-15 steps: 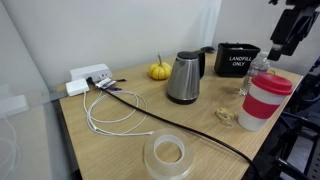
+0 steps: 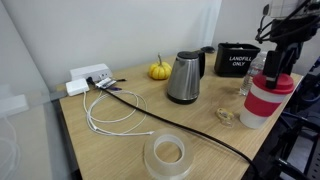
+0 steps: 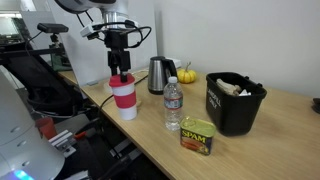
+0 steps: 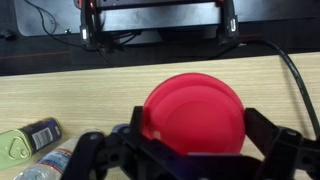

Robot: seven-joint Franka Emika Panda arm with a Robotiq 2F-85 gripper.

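A white cup (image 2: 257, 120) with a red band and a red lid stands upright at the table's near right edge. From above, my gripper (image 3: 121, 77) points down at the cup, its fingertips around lid height. In the wrist view the round red lid (image 4: 193, 112) fills the space between the spread fingers, one on either side. Whether either finger touches the lid cannot be told. The lower part of the cup is hidden beneath its lid in that view.
Close to the cup stand a water bottle (image 3: 173, 105) and a Spam can (image 3: 197, 136). A steel kettle (image 2: 185, 77), black landfill bin (image 2: 235, 60), small pumpkin (image 2: 160, 70) and tape roll (image 2: 168, 155) are also on the table. A black cable (image 2: 190, 128) crosses it.
My gripper has come down from above the cup to its lid. The cup and other table objects stay where they were.
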